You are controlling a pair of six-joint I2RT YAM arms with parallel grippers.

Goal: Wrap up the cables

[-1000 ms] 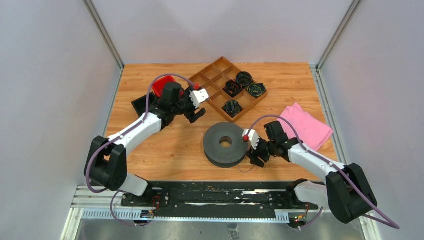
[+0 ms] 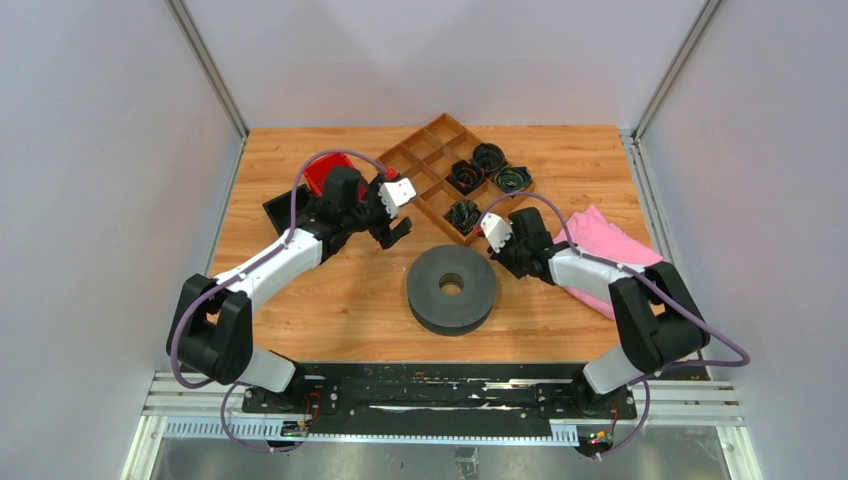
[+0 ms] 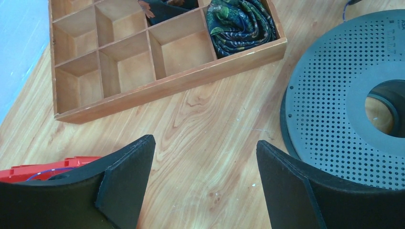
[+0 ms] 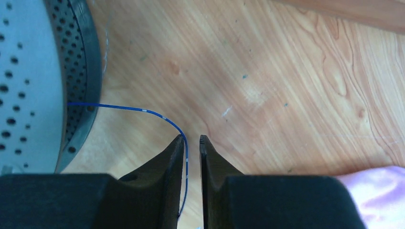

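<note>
A thin blue cable [image 4: 125, 108] comes out between the flanges of the grey perforated reel [image 4: 28, 76] in the right wrist view. It curves down to my right gripper, whose fingers are closed nearly together with the cable at the left fingertip; a loose end trails below. From above, that gripper stands just right of the reel [image 2: 430, 292], close to the table. My left gripper stands open and empty over bare wood, left of the reel. In the top view the cable is too fine to make out.
Behind the reel lies a wooden compartment tray [image 2: 424, 150], some cells filled with dark rolled cloths. Pink cloth [image 2: 610, 240] lies at the right, a red bin [image 2: 327, 168] and a black bin [image 2: 284, 211] at the far left. The front left table is clear.
My right gripper has swung from the reel's front right side back toward the tray, having closed on the cable. The left arm and the reel have stayed where they were.
</note>
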